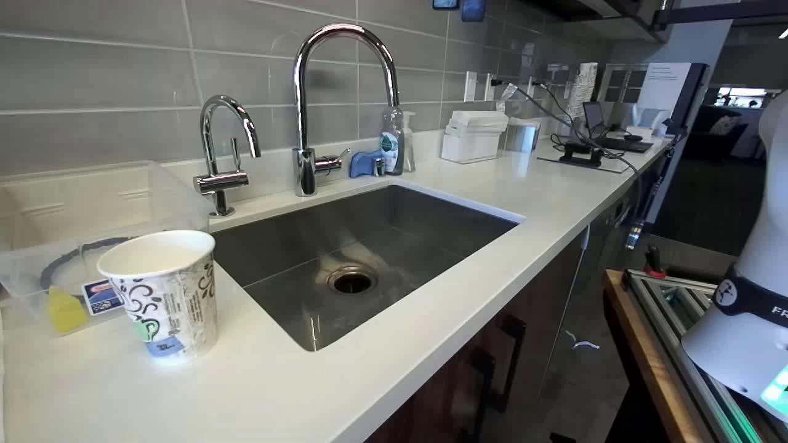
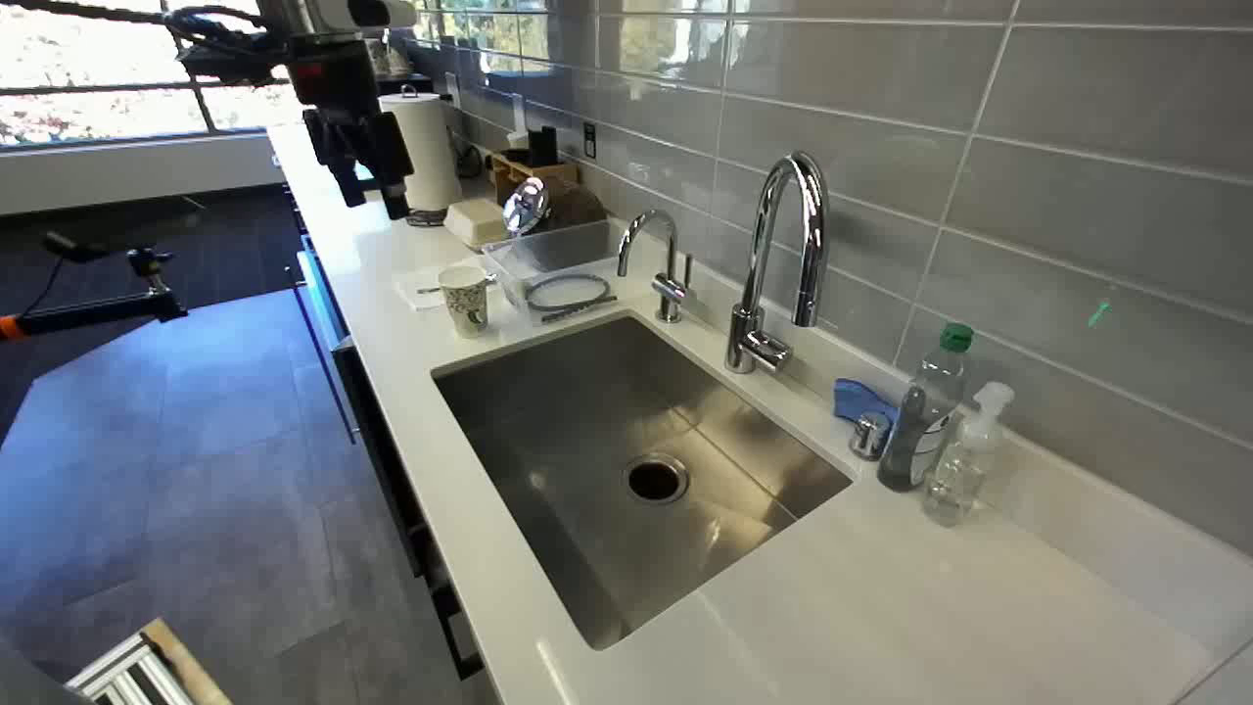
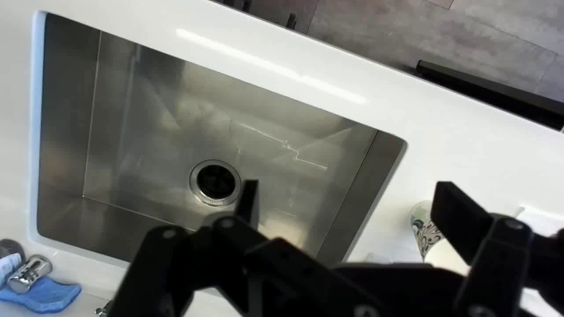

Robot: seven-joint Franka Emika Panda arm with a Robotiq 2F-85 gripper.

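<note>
My gripper is open, its two black fingers set wide apart and nothing between them. In exterior view 2 the gripper point(image 2: 373, 202) hangs at the upper left, above the far part of the counter; exterior view 1 shows just its fingertips at the top edge. A patterned paper cup point(image 1: 173, 303) stands upright on the counter left of the sink. The same cup point(image 2: 466, 304) appears near the sink's far corner. In the wrist view one finger partly covers the cup point(image 3: 425, 232). The steel sink point(image 2: 552, 435) is empty, its drain point(image 2: 655, 478) uncovered.
Two chrome faucets point(image 1: 301, 111) rise behind the sink. A clear plastic bin point(image 2: 552, 253) holding a coiled cable sits behind the cup. Soap bottles point(image 2: 928, 411) and a blue cloth point(image 2: 863, 400) lie along the wall. The counter's near end point(image 2: 822, 623) is bare.
</note>
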